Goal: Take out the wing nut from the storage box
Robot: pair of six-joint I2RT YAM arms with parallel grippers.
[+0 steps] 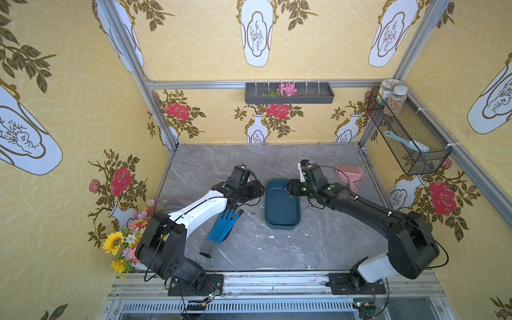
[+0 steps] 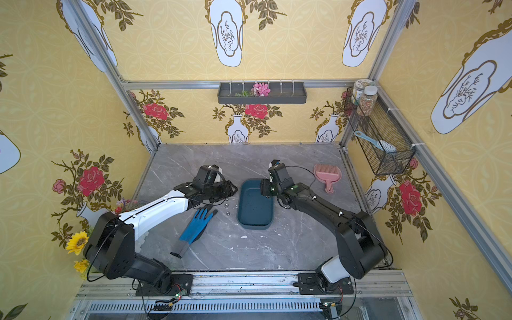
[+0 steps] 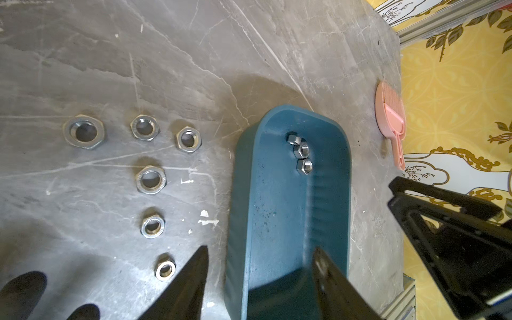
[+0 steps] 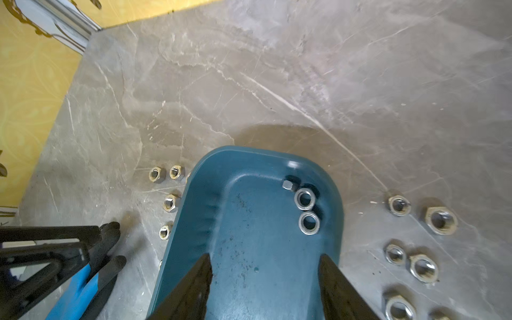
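Note:
A blue storage box (image 1: 282, 225) sits at mid-table. In the right wrist view three metal nuts lie at its far end: two larger nuts (image 4: 309, 222) one in front of the other and a small one (image 4: 289, 185) just beyond them. The left wrist view shows the same group, including a larger nut (image 3: 304, 166). With a gap between its fingers and nothing in it, my left gripper is open near the box's left wall. My right gripper stands open and empty, its fingertips seen over the box floor, short of the nuts.
Several loose nuts (image 3: 151, 179) lie left of the box, and several more, including a large nut (image 4: 441, 220), lie right of it. Blue gloves (image 1: 221, 229) are at front left. A pink dustpan (image 1: 350, 175) lies at back right.

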